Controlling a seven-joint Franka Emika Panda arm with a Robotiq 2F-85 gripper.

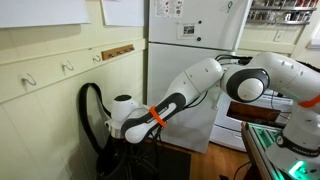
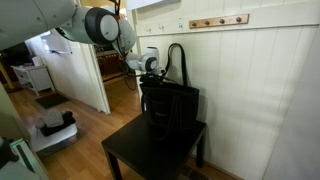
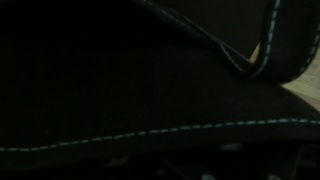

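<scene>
A black tote bag [image 2: 170, 108] stands upright on a black table [image 2: 125, 138], its strap [image 2: 178, 62] looping up against the wall. My arm reaches over from the far side, and the gripper [image 1: 112, 136] is down at the bag's top, close by the strap. Dark bag fabric [image 3: 150, 90] with pale stitching fills nearly the whole wrist view, so the bag is very close to that camera. The fingers are hidden against the black bag, and whether they touch it cannot be made out.
On the wall beside the bag runs a hook rail [image 2: 222, 20], with a wooden block [image 1: 117, 52] and several hooks. A white fridge [image 1: 183, 75] stands behind the arm. The front of the table is bare.
</scene>
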